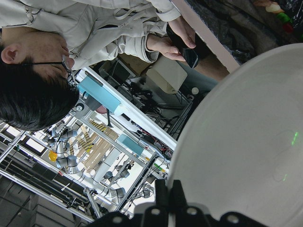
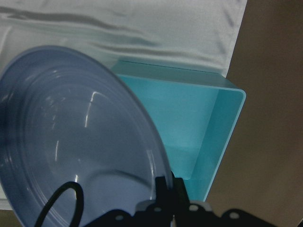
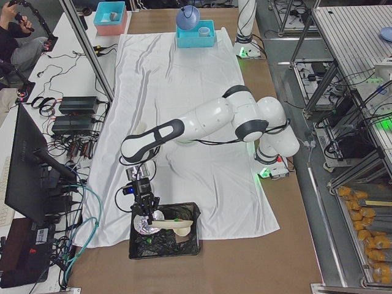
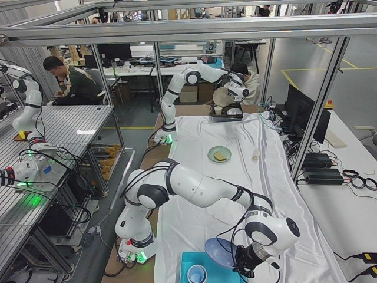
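Note:
My left gripper is shut on the rim of a large cream plate [image 1: 236, 137]; in the camera left view the plate [image 3: 173, 224] is seen nearly edge-on over the black lined bin [image 3: 164, 248]. My right gripper is shut on the rim of a blue plate [image 2: 80, 127], which hangs at the corner of a turquoise bin [image 2: 208, 123]; that bin holds a small cup [image 4: 197, 274]. A green plate [image 4: 219, 154] with a yellowish item on it lies mid-table, partly hidden by the left arm in the camera left view.
A white cloth [image 3: 196, 67] covers the table, mostly clear. A pale item [image 4: 255, 155] lies near the green plate. A monitor and desk [image 3: 27, 171] line one side, metal tables the other. A person [image 1: 38, 85] is close behind the black bin.

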